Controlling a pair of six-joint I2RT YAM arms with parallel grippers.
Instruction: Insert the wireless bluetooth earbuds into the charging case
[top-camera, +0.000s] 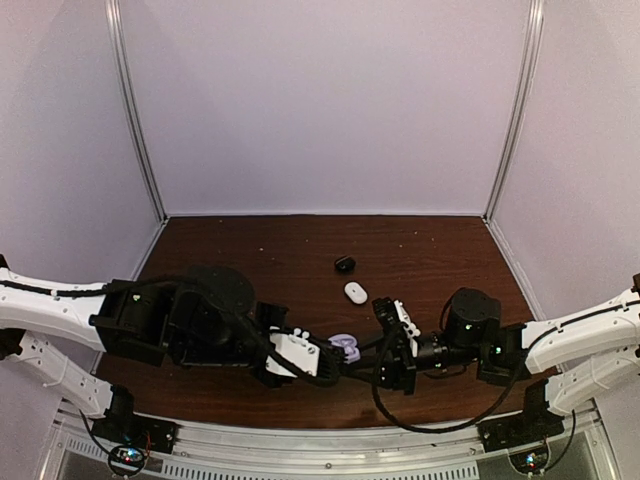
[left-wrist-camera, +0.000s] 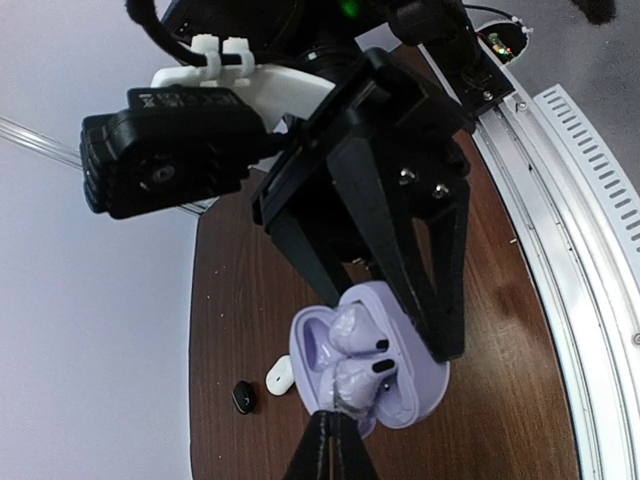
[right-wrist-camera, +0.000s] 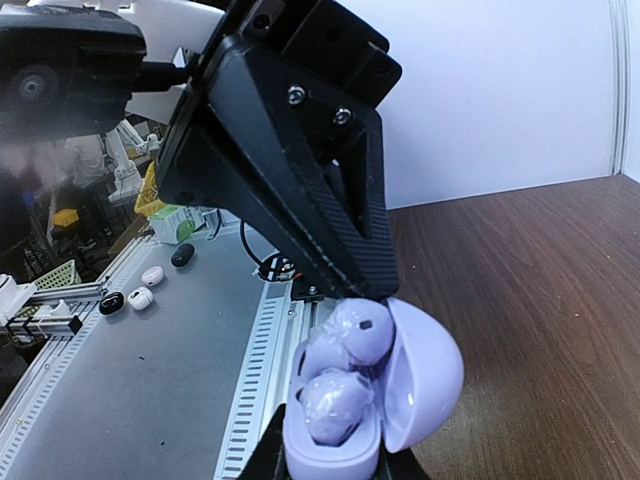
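Note:
The lilac charging case (left-wrist-camera: 425, 365), lid open, is held off the table by my right gripper, which is shut on its outer sides. Two lilac earbuds, an upper earbud (left-wrist-camera: 355, 328) and a lower earbud (left-wrist-camera: 350, 383), lie in the case's hollows in the left wrist view. From the right wrist, both earbuds show as rounded tops; full seating cannot be judged. My left gripper is shut, nothing visible between its fingers, with its tips right at the earbuds; contact is unclear.
Behind the arms, a white case (top-camera: 355, 293) and a black case (top-camera: 345, 265) lie on the brown table (top-camera: 230, 240). The rear of the table is otherwise clear. Both arms meet closely at the front middle, leaving little room between them.

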